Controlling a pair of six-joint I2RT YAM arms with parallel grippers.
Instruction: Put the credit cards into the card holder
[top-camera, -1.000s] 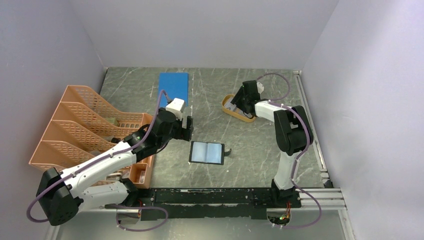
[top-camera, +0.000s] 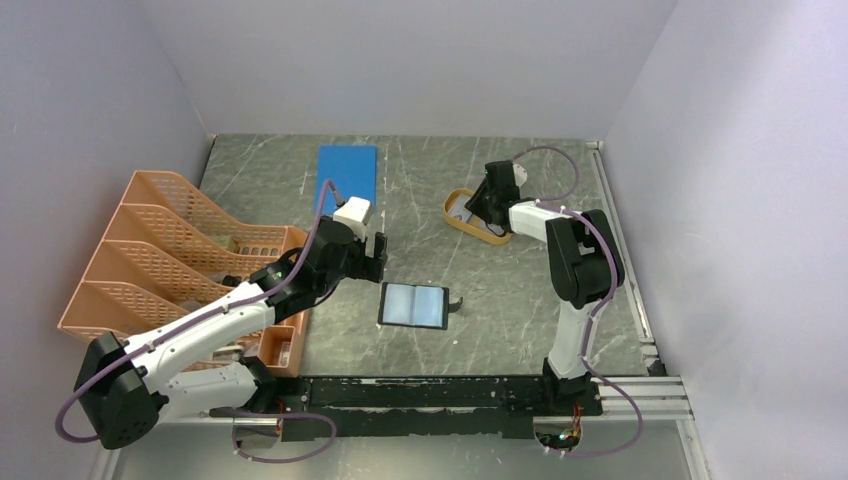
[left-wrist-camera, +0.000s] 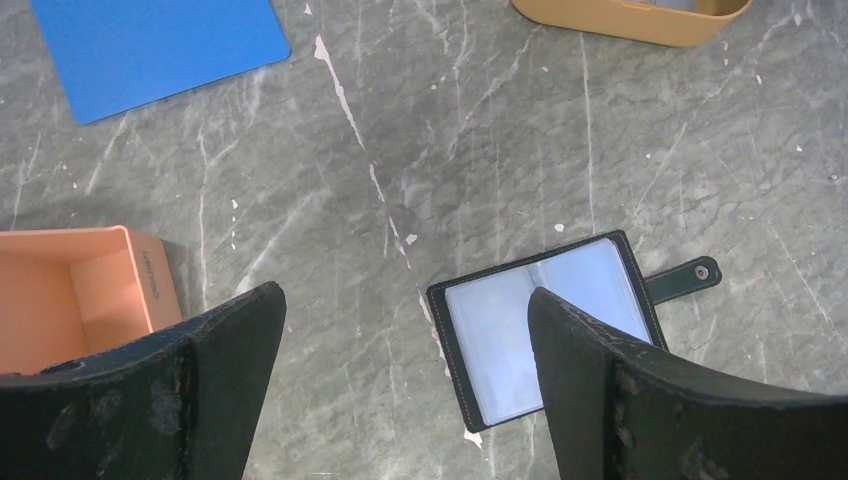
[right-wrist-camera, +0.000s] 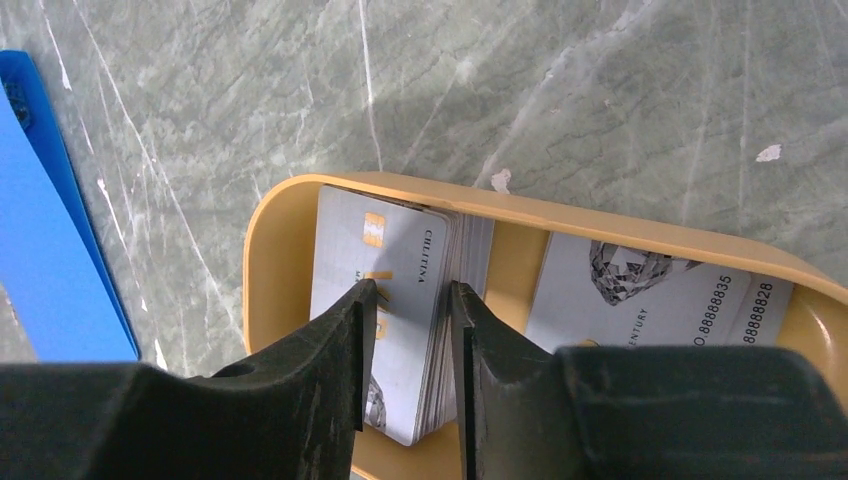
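Observation:
The card holder (top-camera: 398, 304), black-edged with clear sleeves, lies unfolded on the table; its strap (left-wrist-camera: 684, 280) points right. Silver credit cards (right-wrist-camera: 390, 240) sit stacked at the left end of a tan tray (right-wrist-camera: 560, 216), and more cards (right-wrist-camera: 625, 300) lie at its right end. Over the left stack, my right gripper is part open, one finger over the top card's face and the other by the stack's right edge. Whether the pads touch a card is unclear. My left gripper hangs open and empty, above and left of the holder.
A blue sheet (top-camera: 347, 172) lies at the back left. An orange slotted organizer (top-camera: 150, 215) fills the left side, partly under my left arm. Clear table lies between the tray and the card holder.
Over the tray, my right gripper has shifted only very slightly. The left arm, card holder and tray look unmoved.

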